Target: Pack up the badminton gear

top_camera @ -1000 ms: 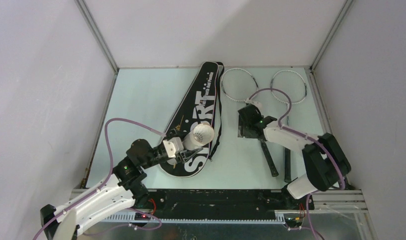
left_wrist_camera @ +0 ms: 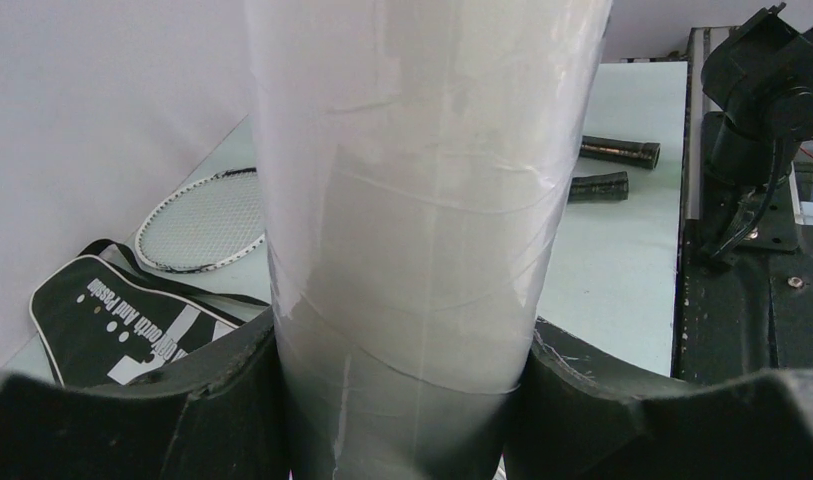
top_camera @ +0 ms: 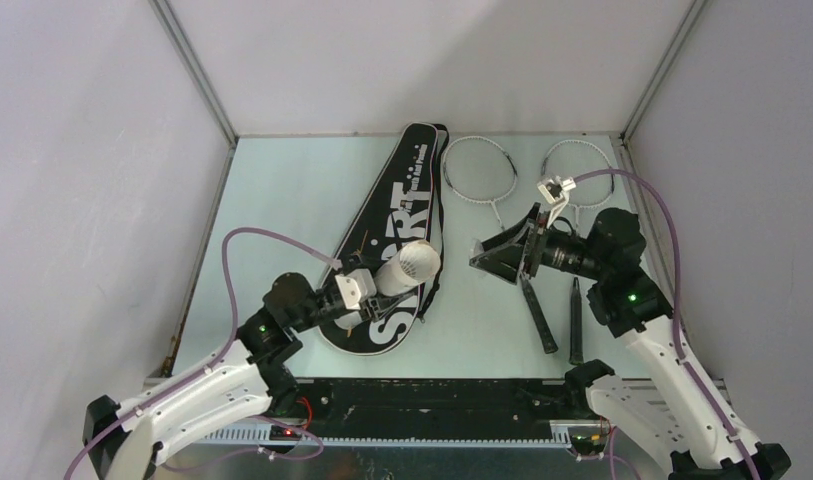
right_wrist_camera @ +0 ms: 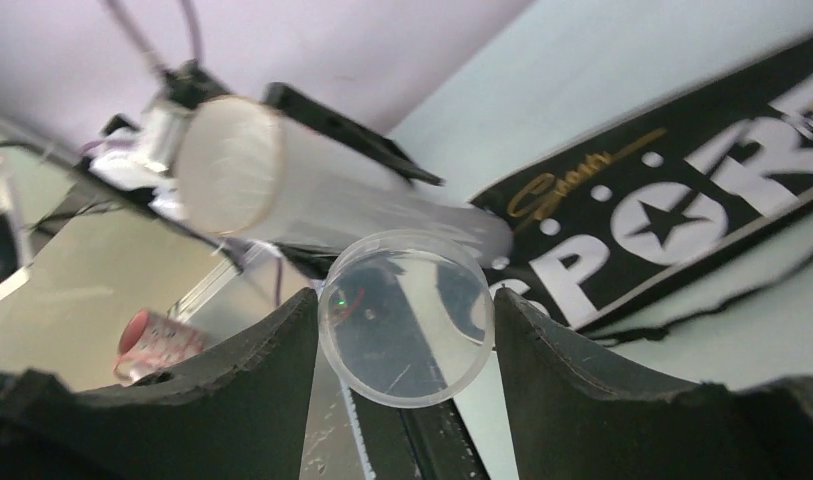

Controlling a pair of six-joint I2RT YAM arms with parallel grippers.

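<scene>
The black sports bag (top_camera: pixel 392 190) lies on the table, centre-left. My left gripper is shut on a white shuttlecock tube (left_wrist_camera: pixel 422 200), which fills the left wrist view and sits over the bag in the top view. My right gripper is raised right of the bag, a clear round lid (right_wrist_camera: pixel 402 370) between its fingertips. Two badminton rackets lie at the right, with white-rimmed heads at the back and black handles (top_camera: pixel 537 315) toward the front, partly beneath the right arm.
The table (top_camera: pixel 262 200) is clear left of the bag, with a narrow free strip between bag and rackets. Walls border the back and both sides; a dark rail (top_camera: pixel 432 400) runs along the front.
My right gripper has risen and turned leftward toward the tube, its arm swinging up. My left gripper and tube have shifted slightly right and up in the top view.
</scene>
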